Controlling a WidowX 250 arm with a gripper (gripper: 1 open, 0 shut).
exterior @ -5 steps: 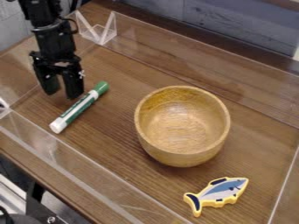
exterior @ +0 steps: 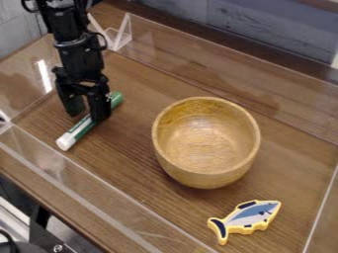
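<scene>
My black gripper [exterior: 83, 99] reaches down from the upper left, open, its fingers low around the middle of a green and white stick-like object [exterior: 77, 133] lying diagonally on the wooden table [exterior: 145, 217]. Whether the fingers touch it is hard to tell. A large tan bowl [exterior: 204, 143] stands to the right of the stick.
A yellow and blue fish-shaped toy [exterior: 246, 219] lies at the front right. The table behind the bowl and to its right is largely clear. A raised edge runs along the back right.
My gripper has moved rightward from beside the green and white stick to over it. The stick, bowl and fish toy look unmoved.
</scene>
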